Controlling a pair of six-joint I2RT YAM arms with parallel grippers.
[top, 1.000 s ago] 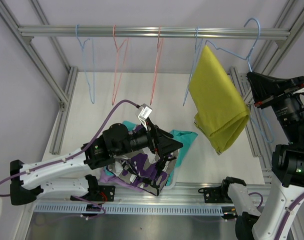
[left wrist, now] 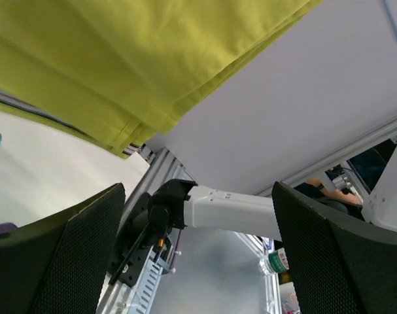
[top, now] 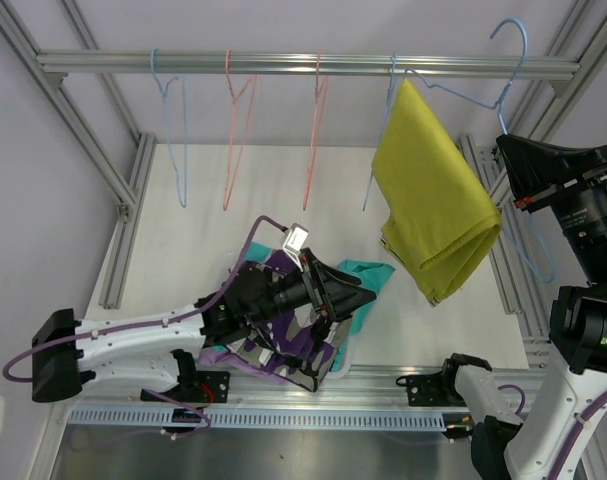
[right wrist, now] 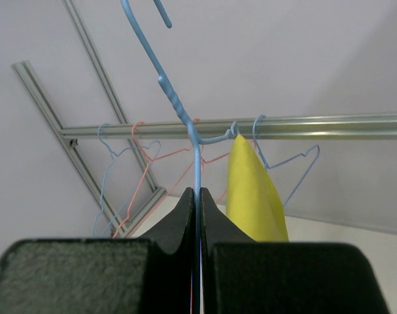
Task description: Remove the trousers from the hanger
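Observation:
Folded olive-yellow trousers hang from a blue wire hanger, whose hook is raised off the rail at the upper right. My right gripper is shut on that hanger's wire; in the right wrist view the wire runs down between its fingers, with the trousers behind. My left gripper stands open, lower and left of the trousers. In the left wrist view its fingers frame empty space, with the yellow cloth above.
A metal rail holds several empty blue and pink hangers. A pile of teal, purple and grey cloth in a container lies under the left arm. Frame posts edge both sides; the white floor is bare at left and around the trousers' lower end.
The right gripper with the hanger has shifted right and up since about a second ago, its hook now higher and the trousers slightly shifted. The left gripper has moved slightly right.

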